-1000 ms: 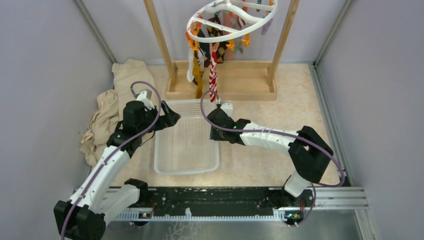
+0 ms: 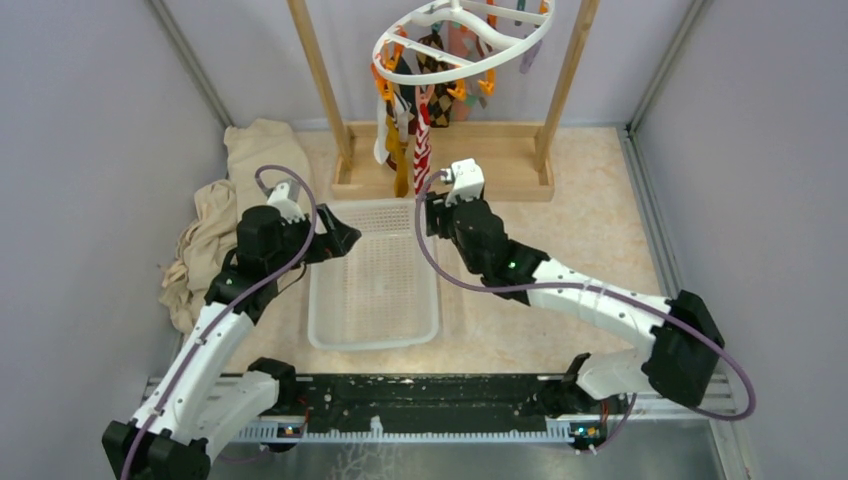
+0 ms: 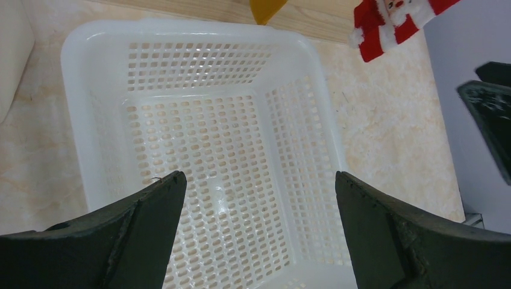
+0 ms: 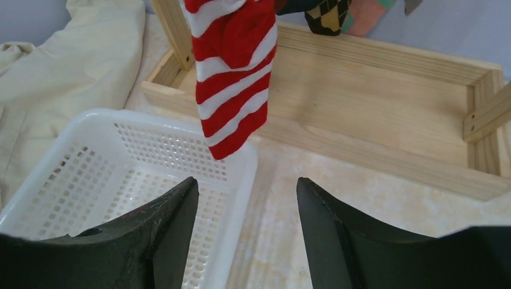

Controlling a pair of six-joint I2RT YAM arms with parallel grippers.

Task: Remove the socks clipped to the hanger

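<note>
A white round hanger [image 2: 462, 68] carries several socks on orange clips. A red-and-white striped sock [image 4: 235, 90] hangs from it above and just ahead of my right gripper, whose fingers are apart and empty. A mustard sock [image 3: 265, 9] hangs beside the striped one. My left gripper is open over the white basket [image 3: 199, 144], with nothing between its fingers. In the top view it sits left of the hanging socks, lower in the picture.
A wooden stand [image 2: 500, 180] stands behind the basket. Crumpled beige cloth [image 2: 255, 160] lies at the left. The table's right side [image 2: 590, 240] is clear.
My right arm has drawn back to the right and moved up toward the hanging socks. The striped sock swung slightly. My left arm has shifted very little.
</note>
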